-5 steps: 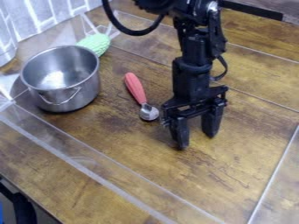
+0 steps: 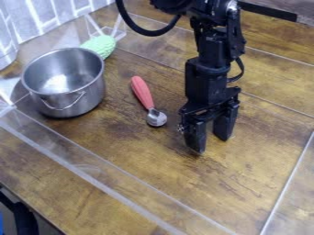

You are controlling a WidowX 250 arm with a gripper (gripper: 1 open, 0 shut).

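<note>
My black gripper (image 2: pixel 207 138) hangs low over the wooden table, right of centre, its two fingertips pointing down near the surface and apart from each other, with nothing visible between them. Just left of it lies a spoon or scoop with a red handle (image 2: pixel 141 91) and a metal head (image 2: pixel 156 117), not touched by the gripper. A steel pot (image 2: pixel 64 67) with a wire handle stands at the upper left.
Behind the pot lies a pale green corn-like object (image 2: pixel 101 40) near a clear plastic sheet at the back left. The table (image 2: pixel 172 193) is bare in front and to the right.
The gripper now sits a little further to the right than about a second ago. The spoon and pot have not visibly moved.
</note>
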